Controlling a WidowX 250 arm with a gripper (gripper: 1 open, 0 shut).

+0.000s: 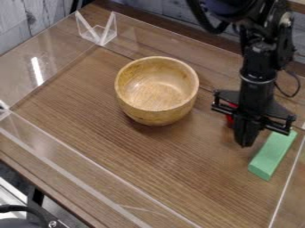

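The black gripper point(248, 135) of the arm is low over the wooden table at the right, shut, with nothing clearly visible between its fingertips. A small red object point(230, 119) is partly hidden behind it. A green rectangular block point(273, 156) lies flat just right of the fingertips.
A wooden bowl point(156, 92) stands left of the gripper. A clear plastic object point(93, 28) is at the back left. The left and front of the table point(119, 169) are bare.
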